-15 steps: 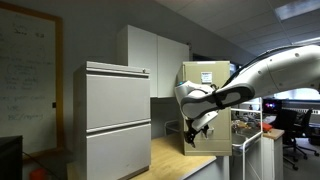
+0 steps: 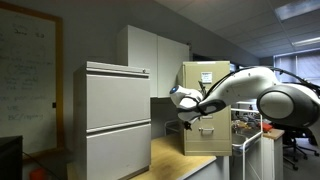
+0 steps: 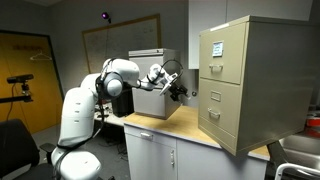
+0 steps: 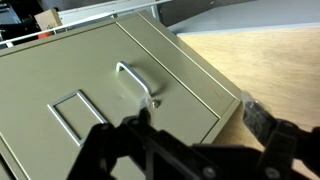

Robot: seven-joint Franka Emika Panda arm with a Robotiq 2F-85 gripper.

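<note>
A beige two-drawer filing cabinet (image 3: 262, 85) stands on the wooden counter, with metal pull handles on its front. In the wrist view its drawer handle (image 4: 136, 77) and an empty label frame (image 4: 78, 117) show at the left. My gripper is open, nothing between its fingers, its left fingertip near the cabinet front and its right one over the wood. From outside, the gripper (image 3: 178, 91) hangs above the counter in front of the cabinet, apart from the upper handle (image 3: 217, 69). Whether a fingertip touches the cabinet I cannot tell.
A light grey drawer cabinet (image 2: 117, 105) stands at the other end of the counter, behind my arm in the second exterior view. Bare wooden countertop (image 3: 184, 121) lies between the cabinets. A white wire rack (image 3: 293, 172) is at the lower right.
In exterior view 1, my gripper has shifted left across the beige cabinet's front, toward its left edge, and the arm has shifted slightly left. Both cabinets look unmoved.
</note>
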